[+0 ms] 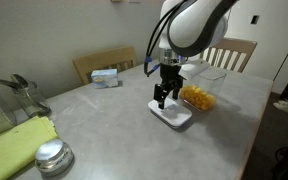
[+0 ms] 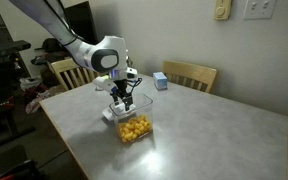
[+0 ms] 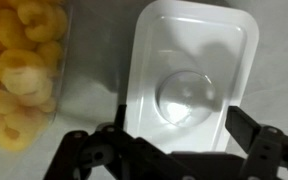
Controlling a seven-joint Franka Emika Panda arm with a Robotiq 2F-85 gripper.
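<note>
A white rectangular lid with rounded corners (image 1: 179, 118) lies flat on the table; a round pale disc (image 3: 186, 98) sits at its middle. In the wrist view my gripper is open over the lid, one finger on each side of the disc and nothing held between them. Exterior view 1 shows the gripper (image 1: 167, 98) low above the lid, though whether it touches cannot be told. Right beside the lid stands a clear container (image 2: 136, 118) with several yellow-orange rounded pieces (image 2: 135, 129) in it. Its top looks uncovered.
A silver round object (image 1: 53, 157) and a yellow-green cloth or board (image 1: 16, 145) lie to the left in exterior view 1. Further back are a blue-and-white box (image 1: 105, 78) and wooden chairs (image 2: 190, 77). Much of the table (image 2: 214, 140) is bare.
</note>
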